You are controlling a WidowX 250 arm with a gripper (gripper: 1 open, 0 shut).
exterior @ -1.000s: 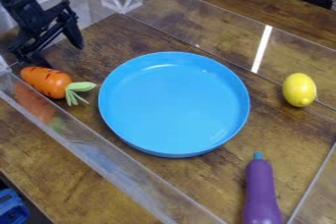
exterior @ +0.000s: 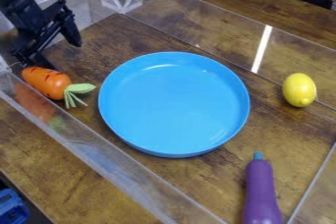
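The black gripper (exterior: 37, 33) is at the upper left, at the tray's edge, just above and behind an orange carrot (exterior: 45, 81) with pale green leaves. The carrot lies left of a blue plate (exterior: 174, 105). I cannot tell whether the gripper is open or shut; its lower part is dark and partly behind the carrot.
A yellow lemon (exterior: 300, 89) lies at the right, and a purple eggplant (exterior: 260, 194) at the lower right. Clear tray walls run along the near and far sides. Bare wood is free behind the plate.
The gripper has shifted very slightly and the carrot has turned a little; the plate and other objects look unmoved.
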